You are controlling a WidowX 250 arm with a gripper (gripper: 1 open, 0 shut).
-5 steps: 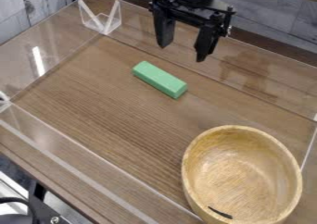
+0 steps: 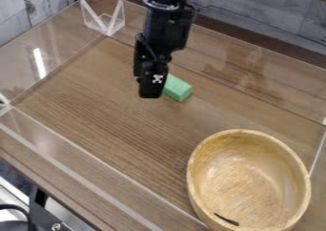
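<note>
The black gripper (image 2: 152,80) is in the upper middle of the camera view, angled down over the wooden table, with open fingers. Just right of it a green block (image 2: 176,87) lies on the table, partly hidden behind the gripper.
A large tan bowl (image 2: 247,183) fills the lower right. A small clear object (image 2: 105,17) stands at the top left, and another sits at the left edge. The lower middle and left of the table (image 2: 95,130) are clear.
The arm has swung down and to the left from the top of the view, to beside the green block, now partly covering it.
</note>
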